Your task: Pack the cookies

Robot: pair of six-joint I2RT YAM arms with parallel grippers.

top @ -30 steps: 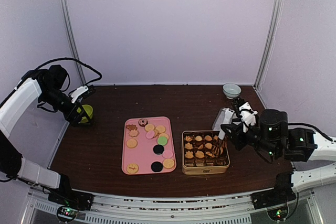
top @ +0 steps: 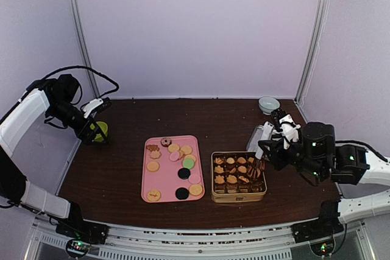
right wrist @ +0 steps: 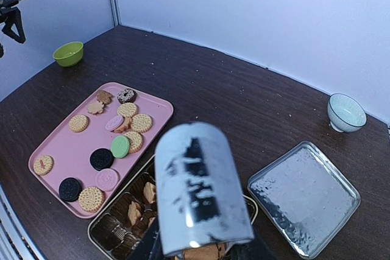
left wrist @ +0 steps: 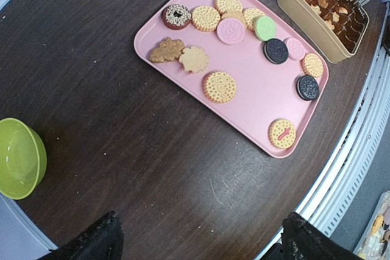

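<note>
A pink tray (top: 159,181) carries several cookies, among them a green round one (top: 188,163), black sandwich cookies (left wrist: 275,51) and a chocolate ring (left wrist: 177,16). Right of it stands a gold tin (top: 238,197) with a dark divided insert, many of its compartments holding cookies. My right gripper is low over the tin's right side, its fingers parted. A brown cookie (right wrist: 204,252) shows between them in the right wrist view; contact with it is hard to see behind the white part. My left gripper stands open and empty at the far left.
A green bowl (left wrist: 21,159) lies near the left gripper. Behind the tin rests a silver lid (right wrist: 304,199), and a pale bowl (right wrist: 346,112) stands at the back right. Bare table (top: 201,117) stretches behind the tray.
The right gripper has shifted slightly right over the tin, and its fingers now show spread apart. The left arm, tray and tin have stayed put.
</note>
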